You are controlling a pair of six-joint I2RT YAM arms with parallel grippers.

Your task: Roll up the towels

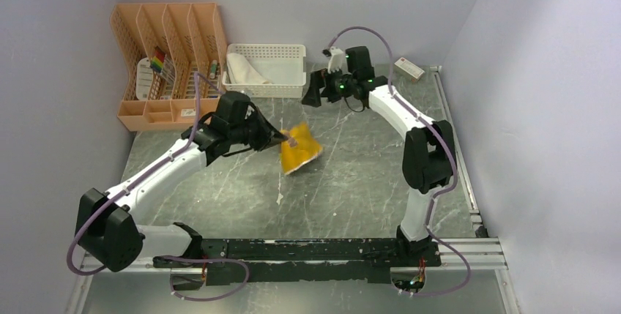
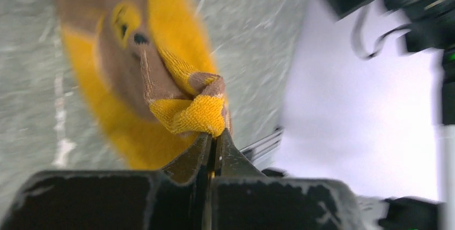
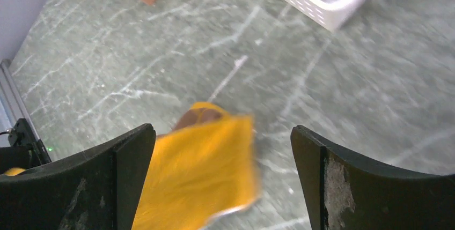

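A yellow towel (image 1: 297, 154) with brown patterning hangs from my left gripper (image 1: 284, 138) above the middle of the table. In the left wrist view the fingers of that gripper are shut on a bunched yellow and brown fold. The rest of the towel (image 2: 120, 88) trails away, blurred. My right gripper (image 1: 311, 88) stands farther back and to the right, in front of the basket's right end. It is open in the right wrist view, its fingers (image 3: 343, 187) wide apart, and the towel (image 3: 201, 165) shows beyond them, apparently ungripped.
A white basket (image 1: 282, 91) at the back holds a white towel (image 1: 245, 70). Beside it on the left stands an orange-brown divided rack (image 1: 165, 113). A small white box (image 1: 408, 69) lies at the back right. The table's front half (image 1: 337, 204) is clear.
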